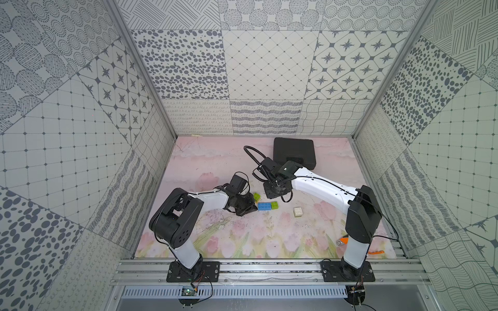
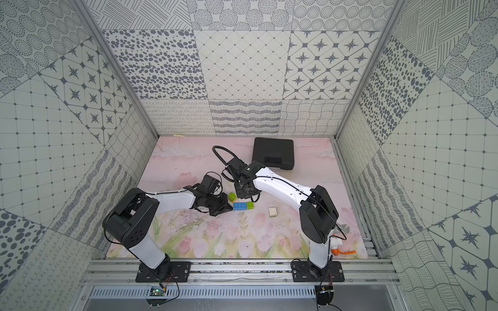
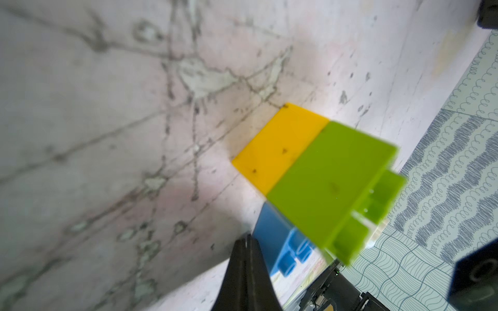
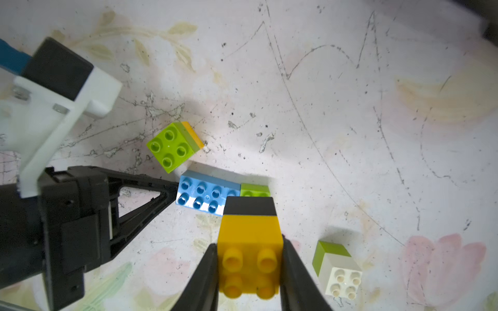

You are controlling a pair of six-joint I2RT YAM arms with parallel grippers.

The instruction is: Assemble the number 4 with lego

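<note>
On the table, a blue brick (image 4: 201, 195) lies flat with a green brick (image 4: 254, 190) at its right end, in line with it. Just above its left end in the right wrist view sits another green brick (image 4: 169, 147) on a yellow piece. My left gripper is shut, its tips right beside the blue brick's left end; nothing shows between them. A yellow brick (image 4: 250, 228) with a black piece (image 4: 250, 205) at its far end is in my right gripper, shut on it above the table. That brick hides part of the blue-green row.
A white brick (image 4: 339, 277) with a green part (image 4: 325, 252) stands apart to the right. At the back lies a black case (image 1: 294, 151). Orange-handled items (image 2: 342, 252) lie near the right arm's base. Much of the table's back left is bare.
</note>
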